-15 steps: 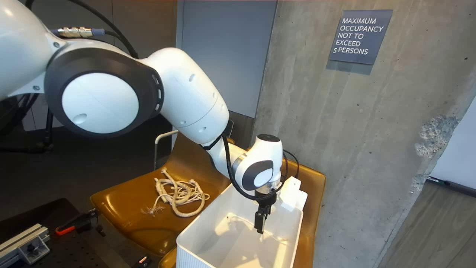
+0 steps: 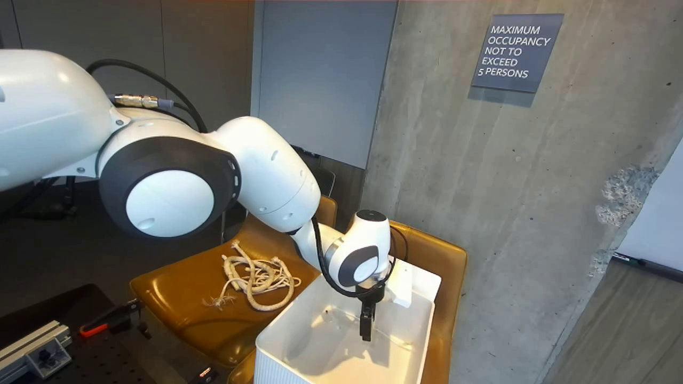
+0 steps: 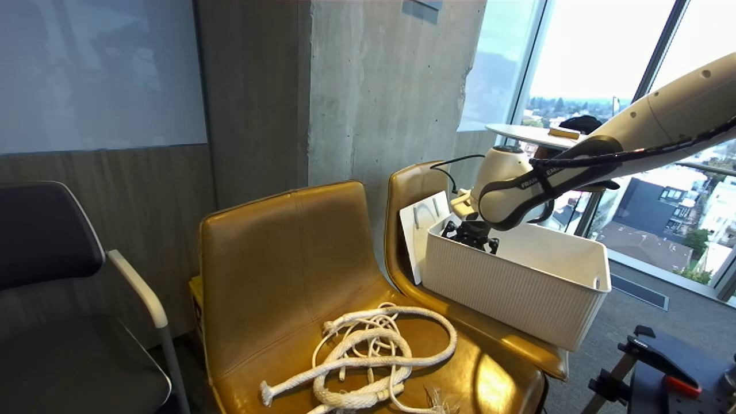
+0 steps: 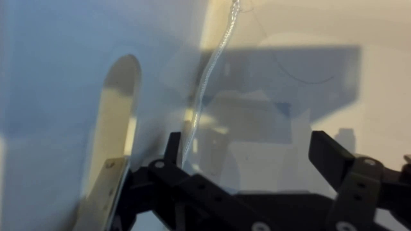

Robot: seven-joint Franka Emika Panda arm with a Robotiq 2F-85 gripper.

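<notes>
My gripper is open inside the white bin (image 3: 507, 290), its black fingers (image 4: 329, 158) spread wide with nothing held between them. Along the bottom edge of the bin's wall runs a thin white cord (image 4: 210, 69) in the wrist view. Its lower end passes behind the left finger, so I cannot tell whether it touches. In exterior view 1 the gripper (image 2: 366, 338) points down within the bin. A tangle of thick and thin white rope (image 3: 369, 362) lies on the seat of the tan chair (image 3: 290, 276) beside the bin.
The bin's wall with its slot-shaped handle hole (image 4: 117, 88) stands close on the gripper's left in the wrist view. A white panel (image 3: 421, 231) leans between bin and chair back. A dark table with an orange-handled tool (image 2: 96, 329) sits at the lower left.
The arm has come lower, and the gripper has sunk deeper into the bin and shifted slightly left in exterior view 1. The rope on the chair lies as before.
</notes>
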